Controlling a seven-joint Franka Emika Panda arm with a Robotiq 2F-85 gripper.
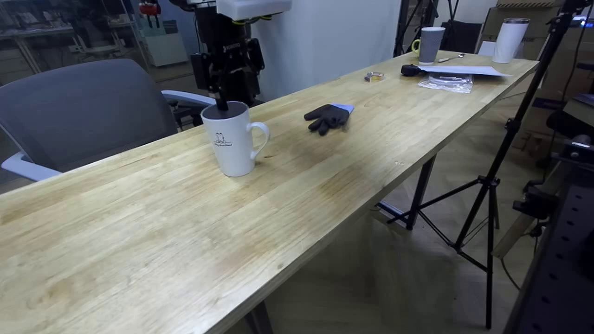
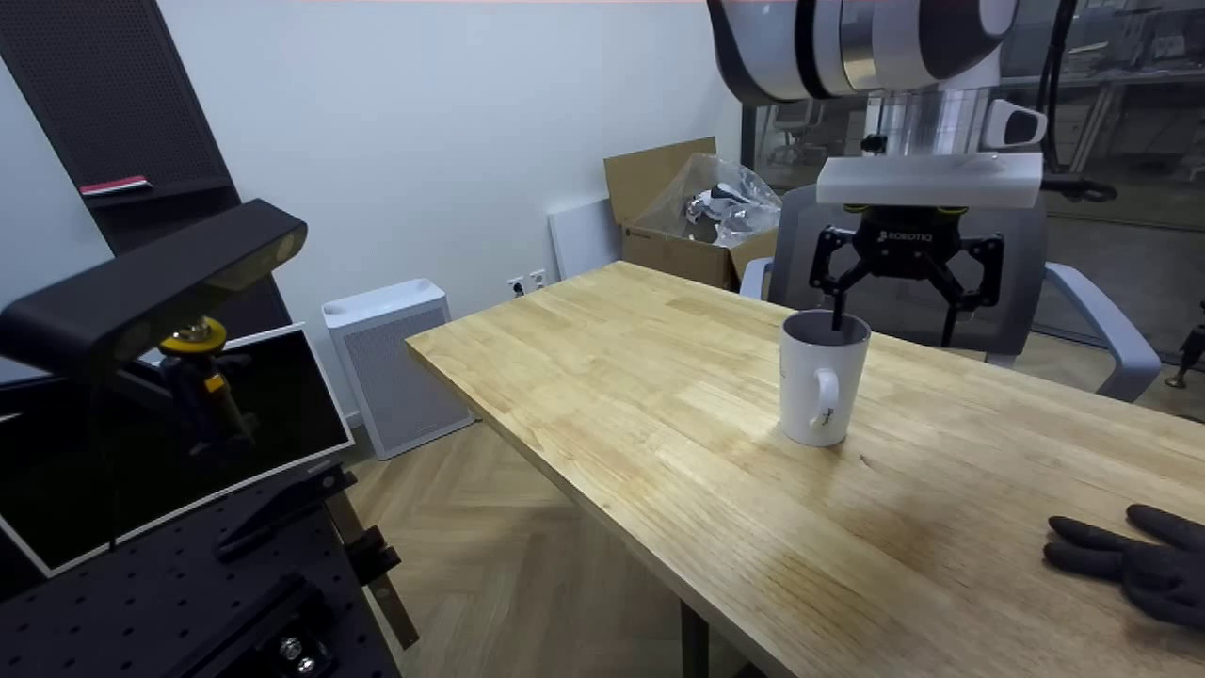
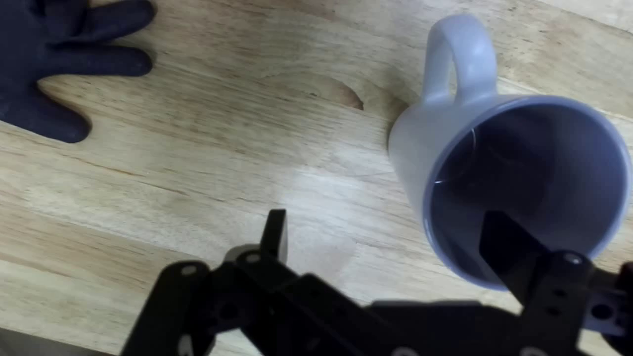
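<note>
A white mug with a grey inside and a small printed drawing stands upright on the wooden table. In exterior view 2 the mug has its handle toward the camera. My gripper is open above the table, one finger dipping into the mug's mouth and the other hanging outside. The wrist view shows the mug at the right, with one fingertip over its inside near the rim; the other fingertip is over bare wood. Whether the inner finger touches the wall cannot be told.
A dark glove lies beside the mug. Farther along are a tape roll, a grey cup, a white tumbler and papers. An office chair stands behind the table. The table's near end is clear.
</note>
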